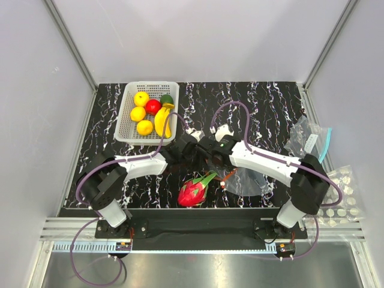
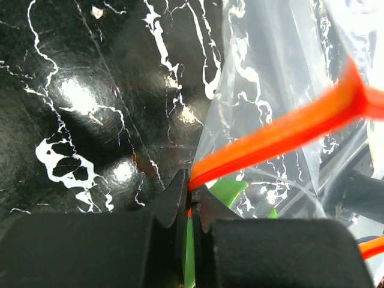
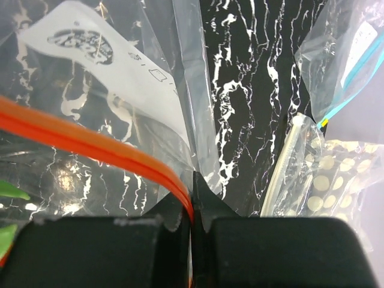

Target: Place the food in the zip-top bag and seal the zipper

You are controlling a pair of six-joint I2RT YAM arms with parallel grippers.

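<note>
A clear zip top bag (image 1: 246, 183) with an orange zipper (image 2: 276, 135) lies at the table's centre. My left gripper is shut on the zipper's edge. My right gripper is also shut on the orange zipper, which runs into its fingertips in the right wrist view. A red dragon fruit (image 1: 192, 193) with green leaves lies just in front of the grippers; its green tips show beneath the bag's edge in the left wrist view.
A white basket (image 1: 125, 128) of lemons, bananas, a red fruit and a green one stands at the back left. Other bags (image 1: 306, 138) lie at the right edge. The back middle is clear.
</note>
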